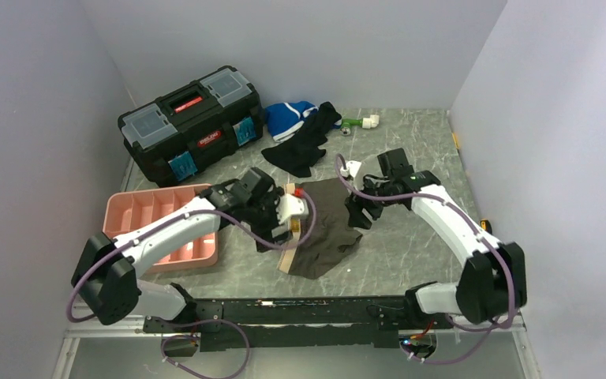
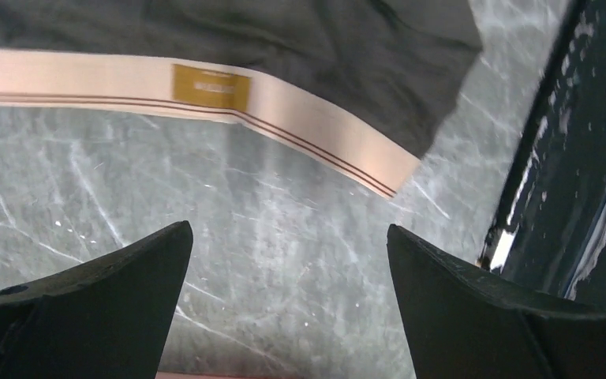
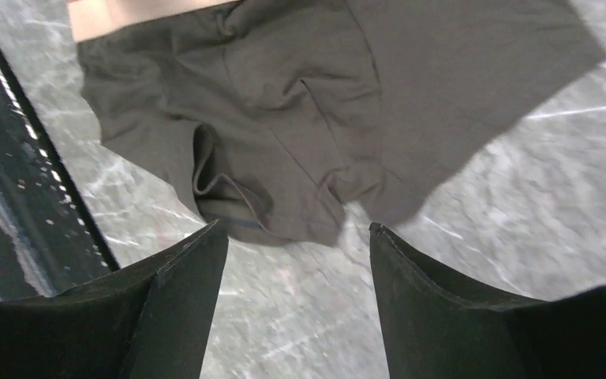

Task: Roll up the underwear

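Dark grey underwear (image 1: 325, 229) lies spread on the marbled table, its waistband to the left and its leg edges to the right. In the left wrist view the peach waistband (image 2: 323, 130) with a gold label (image 2: 210, 87) runs beyond the fingertips, bent at the label. My left gripper is open, with bare table between its fingers. Folds in the grey cloth (image 3: 284, 134) show in the right wrist view, near the leg edges. My right gripper is open as well, at the cloth's right side, nothing between its fingers.
A pink divided tray (image 1: 162, 207) stands at the left, partly under the left arm. Behind are a black toolbox (image 1: 193, 126), a black garment (image 1: 304, 142), a blue cloth (image 1: 286, 118) and a green-white object (image 1: 360, 122). Table (image 1: 402, 264) is clear at the right, but for a small yellow-black object at the edge.
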